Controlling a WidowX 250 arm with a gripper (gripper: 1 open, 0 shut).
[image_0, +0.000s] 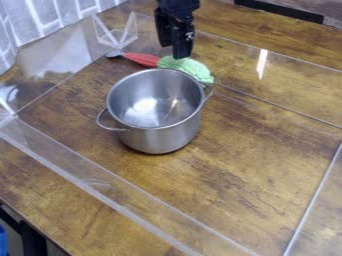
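The black gripper hangs at the top centre, just above a green rounded object; whether its fingers are open or shut is unclear. A red utensil lies left of the green object. A steel pot with two side handles stands below them and looks empty.
Clear plastic barriers run along the left side and the right edge of the wooden surface. The right and lower parts of the surface are free of objects.
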